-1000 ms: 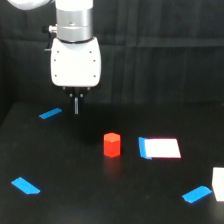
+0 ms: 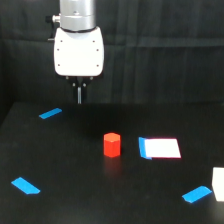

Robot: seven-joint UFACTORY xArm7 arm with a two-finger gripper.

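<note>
The robot's white gripper (image 2: 79,94) hangs in the upper left of the camera view, above the dark table (image 2: 100,190). Its thin dark fingers point down; whether they are open or shut is unclear at this size. A red hexagonal block (image 2: 112,145) rests on the table, below and to the right of the gripper.
A white card (image 2: 163,148) with blue and pink edges lies right of the block. Blue tape strips (image 2: 25,186) mark the table at several places. A pale object (image 2: 218,184) sits at the right edge. The front middle is clear.
The gripper has shifted slightly to the right and up to a small degree or tilted; the block and the other objects have stayed in place.
</note>
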